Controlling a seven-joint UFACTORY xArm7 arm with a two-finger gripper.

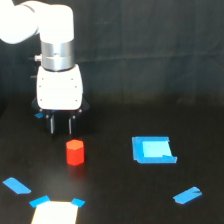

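A small red block [75, 152] sits on the dark table, left of the middle of the view. My gripper [62, 125] points down, above and slightly left of the block in the image. Its two dark fingers [71, 125] stand apart, with nothing visible between them. How far the gripper is from the block in depth is hard to tell.
To the right lies a pale blue square [156, 149] framed with blue tape. A pale yellow square [54, 213] with tape at its corners is at the bottom edge. Loose tape strips [187, 195] mark the table. Between block and blue square the surface is clear.
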